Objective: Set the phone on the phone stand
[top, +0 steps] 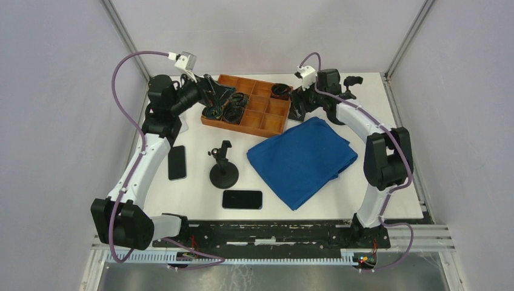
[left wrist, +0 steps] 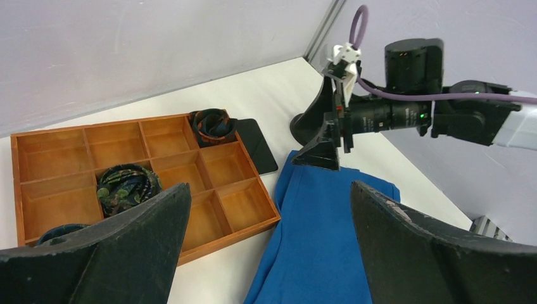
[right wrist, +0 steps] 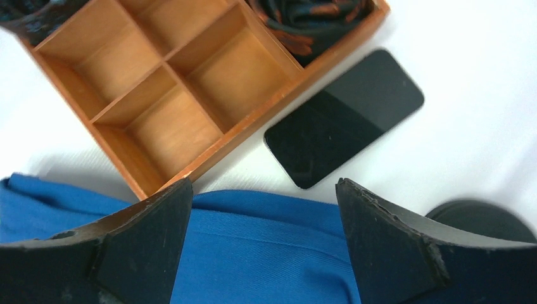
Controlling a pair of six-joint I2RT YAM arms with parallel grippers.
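Observation:
My right gripper (top: 298, 102) hangs open over a dark phone (right wrist: 344, 118) that lies flat between the wooden organizer and the blue cloth. A round black stand base (right wrist: 481, 218) shows at the right wrist view's lower right; in the top view this stand is partly hidden by the right arm. Another black phone stand (top: 223, 173) is at the centre-left, with a phone (top: 242, 199) in front of it and another phone (top: 176, 162) to its left. My left gripper (top: 217, 91) is open above the organizer, holding nothing.
The wooden compartment organizer (left wrist: 247, 208) holds dark coiled items in several cells. A folded blue cloth (top: 302, 162) covers the middle right of the table. White table shows around the left stand and along the right edge.

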